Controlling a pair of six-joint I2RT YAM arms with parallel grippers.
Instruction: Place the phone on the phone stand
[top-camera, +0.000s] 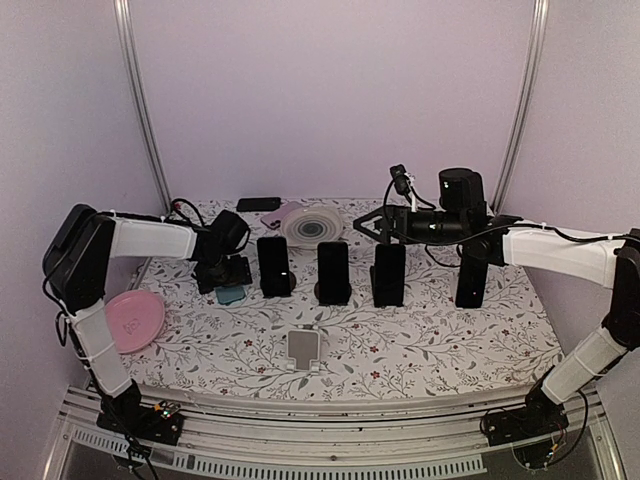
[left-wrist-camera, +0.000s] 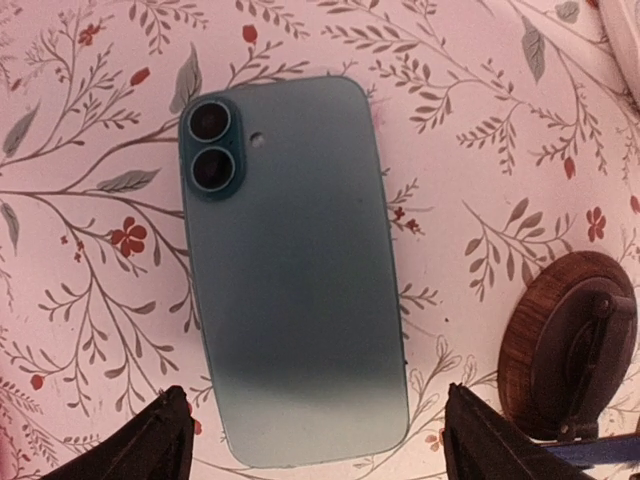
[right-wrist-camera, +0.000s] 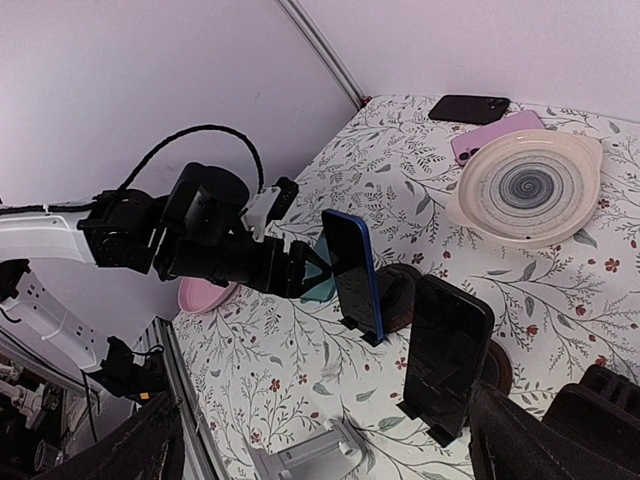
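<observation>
A blue-grey phone (left-wrist-camera: 295, 290) lies face down on the floral table, under my open left gripper (top-camera: 220, 280), whose two fingertips frame its lower end in the left wrist view. A silver-grey stand (top-camera: 303, 347) sits empty at the front centre. Black phones stand upright on stands at the middle. My right gripper (top-camera: 376, 222) is open in the air above the right-middle of the table, nothing between its fingers.
A pink plate (top-camera: 134, 320) is at the left edge. At the back lie a pale dish (top-camera: 312, 222), a black phone (top-camera: 259, 203) and a pink phone (right-wrist-camera: 490, 135). Another dark phone (top-camera: 470, 285) stands at the right. The front of the table is largely clear.
</observation>
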